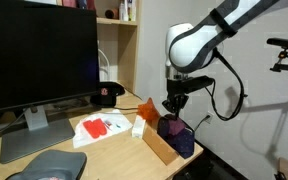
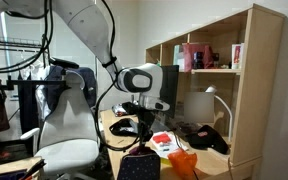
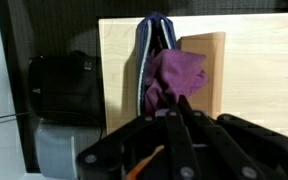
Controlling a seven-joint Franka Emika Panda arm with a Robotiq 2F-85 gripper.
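A maroon cloth (image 3: 177, 75) reaches up to my gripper in the wrist view, and the fingers are shut on it. Around and below the cloth lies a dark blue fabric bag (image 3: 144, 62) with a pale edge. From the first exterior view, my gripper (image 1: 173, 108) hangs just above this dark bag (image 1: 182, 143), at the table's right edge. An open brown cardboard box (image 1: 159, 146) sits right beside the bag. How far the cloth goes down into the bag is hidden.
An orange item (image 1: 148, 110) and a white box (image 1: 138, 127) stand behind the cardboard box. White paper with a red item (image 1: 96, 128) lies left of them. A large monitor (image 1: 39, 65) fills the left. The front middle of the table (image 1: 119, 160) is bare.
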